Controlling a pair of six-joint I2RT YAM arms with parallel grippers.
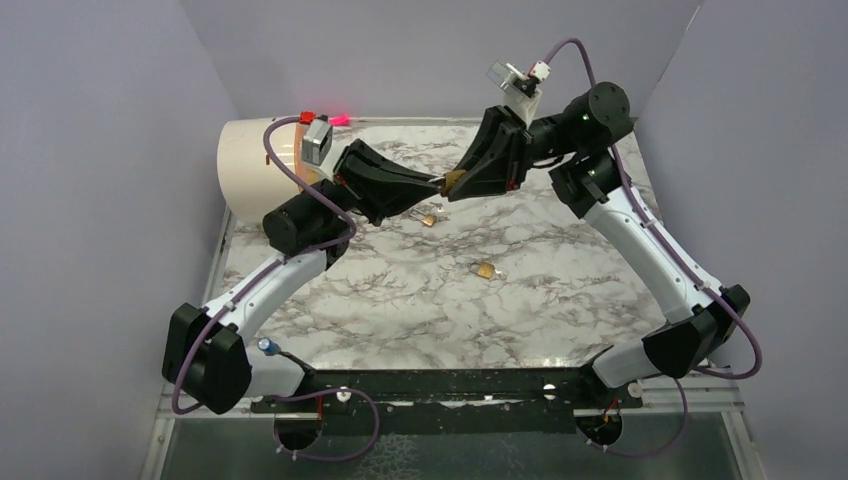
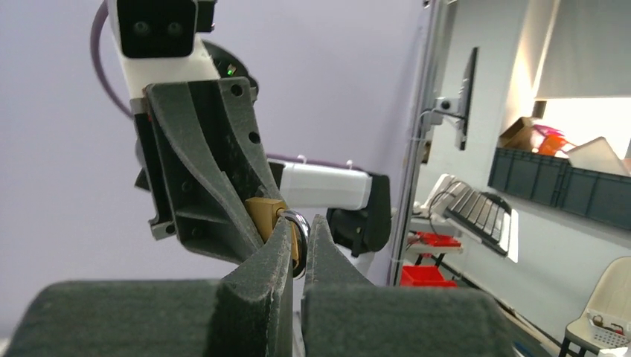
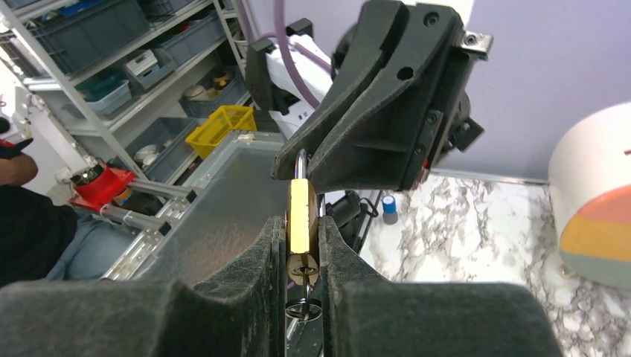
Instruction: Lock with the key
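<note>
A brass padlock is held up above the table between my two grippers. In the left wrist view, its metal shackle passes between the tips of my left gripper, which is shut on it. My right gripper has its fingers on both sides of the lock's body. Whether they press on it cannot be made out. Below the body, in the right wrist view, a key stands at the lock's bottom face, with a ring on it. How deep the key sits is hidden.
Two more padlocks lie on the marble table: one padlock below the grippers, another padlock nearer the front. A large white cylinder stands at the back left. The table's front half is largely clear.
</note>
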